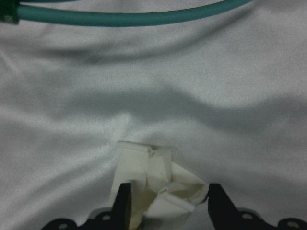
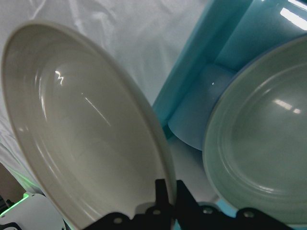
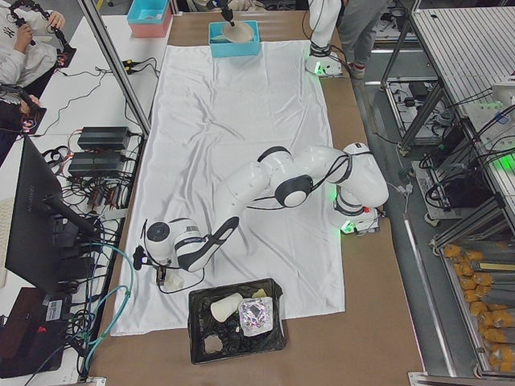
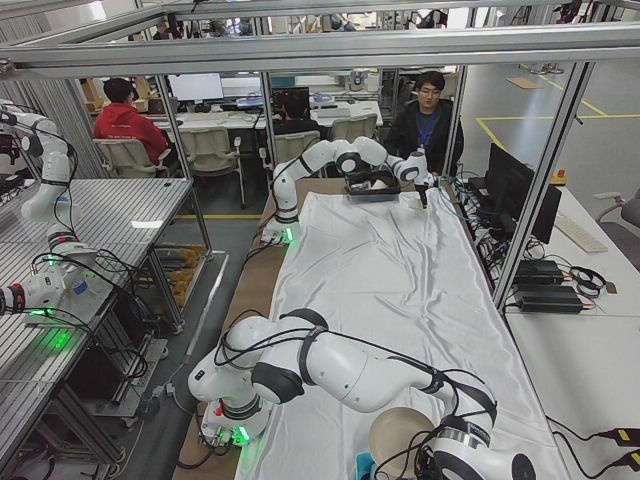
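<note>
My left gripper is open low over the white cloth, with a crumpled cream paper point(image 1: 139, 167) between and ahead of its fingers. My right gripper is shut on the rim of a beige bowl point(image 2: 81, 124), held tilted over the edge of a blue bin point(image 2: 187, 52). Inside that bin are a pale green bowl point(image 2: 254, 134) and a light blue cup point(image 2: 194, 108).
A black lined bin point(image 3: 269, 338) with a white cup, a foil item and other pieces sits near the left arm. Teal tubes point(image 1: 134, 18) run past the cloth's edge. The middle of the cloth is clear.
</note>
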